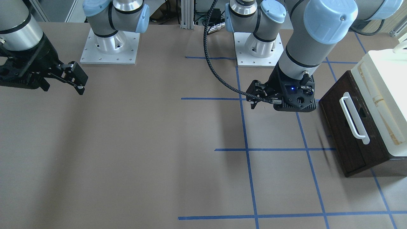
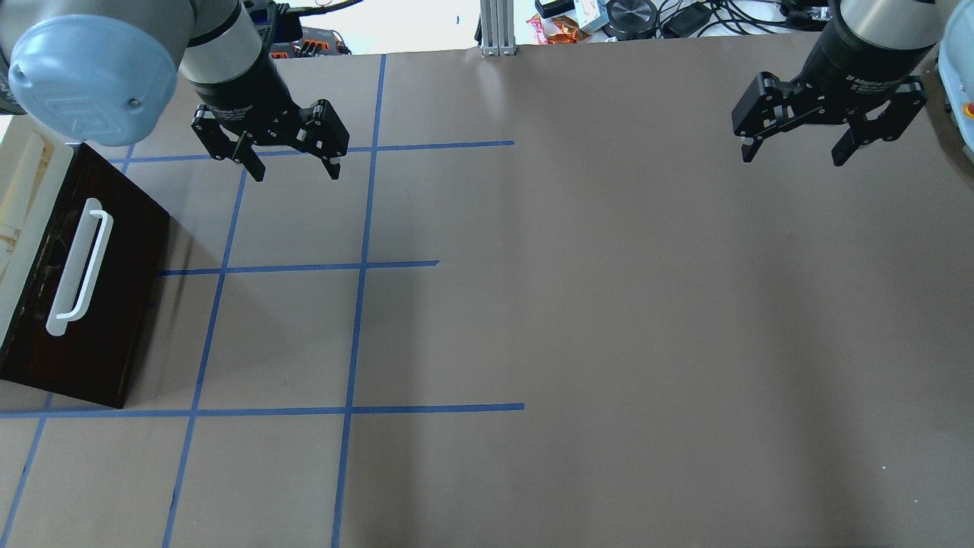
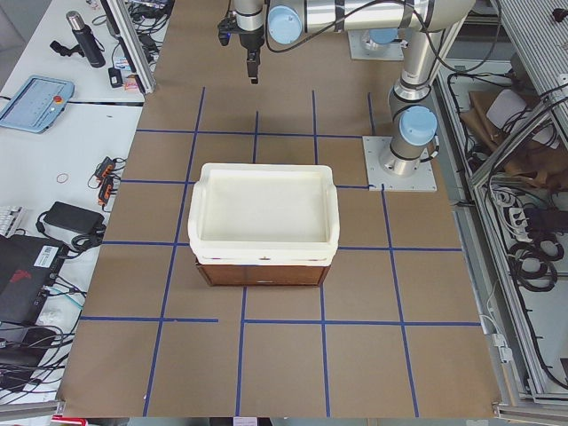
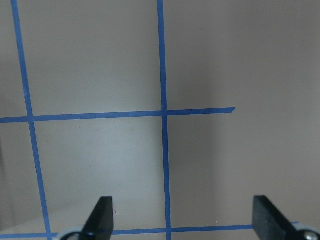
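My gripper hangs over the blue-taped table grid, its two fingers wide apart at the bottom corners of the left wrist view, with only bare table between them. In the top view it is at the upper left [image 2: 294, 169]. Beside it stands a dark wooden box with a white handle [image 2: 84, 265] on its face and a white tray top [image 3: 264, 213]; in the front view this box [image 1: 358, 149] sits at the right.
A second arm's black gripper [image 2: 792, 146] hangs at the top right of the top view. Arm bases [image 3: 399, 177] stand at the table edge. The box stands in the middle of the taped grid, and the plain table beside the grid is clear.
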